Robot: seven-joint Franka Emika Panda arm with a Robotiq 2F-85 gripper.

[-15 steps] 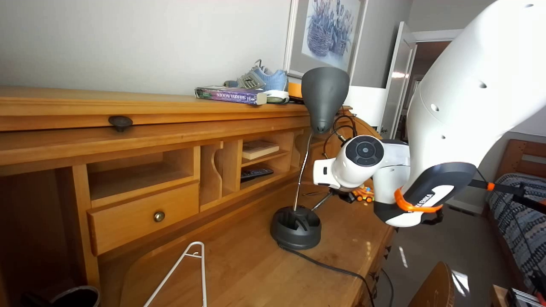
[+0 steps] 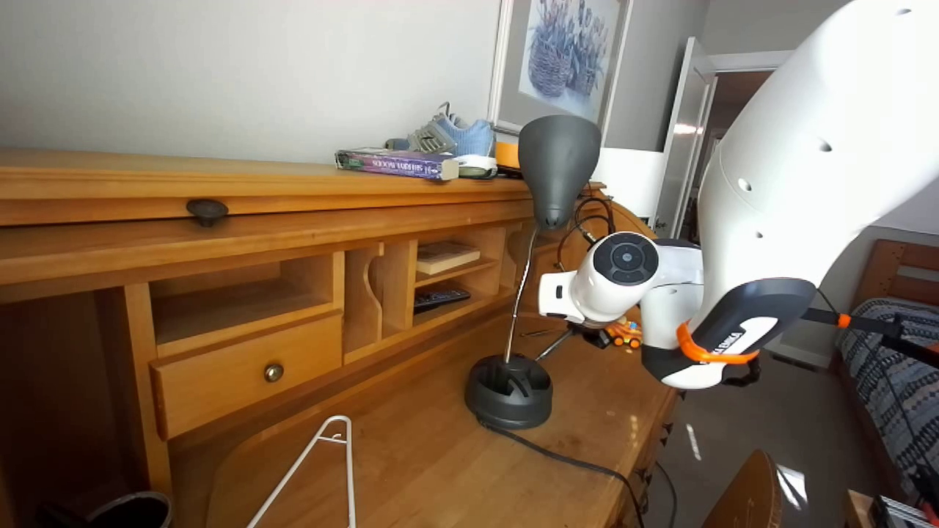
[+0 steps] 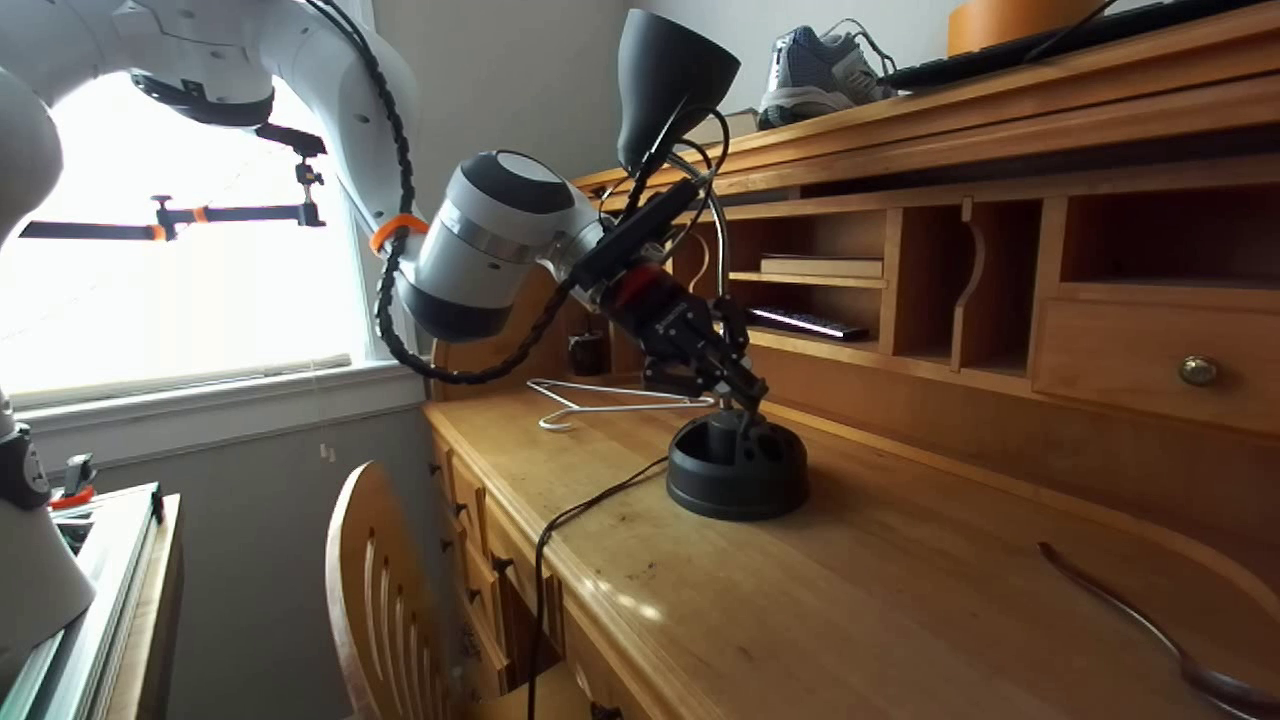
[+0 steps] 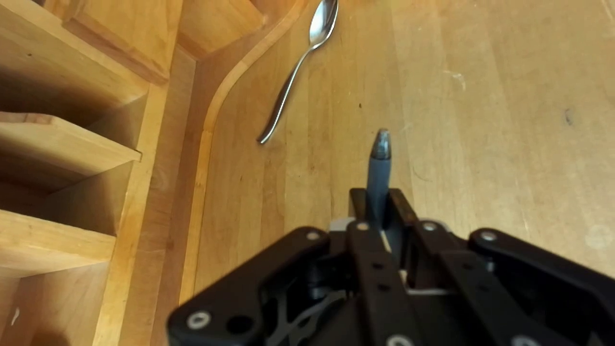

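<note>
In the wrist view, my gripper is shut on a slim grey pen-like object (image 4: 378, 179). Its dark, worn tip sticks out beyond the fingers; its other end is hidden among them. From the second exterior view, the gripper (image 3: 753, 402) slants down close to the black lamp base (image 3: 738, 486), which has open compartments in its top. Whether it touches the base I cannot tell. A grey lamp head (image 2: 560, 163) rises above that base in the first exterior view, on a thin metal stem, and the arm there reaches in from the right behind the lamp.
A spoon (image 4: 294, 78) lies on the desk near the cubbies. A white hanger rests on the desktop. The lamp's cord (image 3: 573, 506) runs over the front edge, near a chair (image 3: 378, 588). Beyond the spoon, the desktop (image 4: 490, 115) is largely bare.
The arm has shifted very slightly to the left in the first exterior view. The lamp, hanger and other things stand where they were.
</note>
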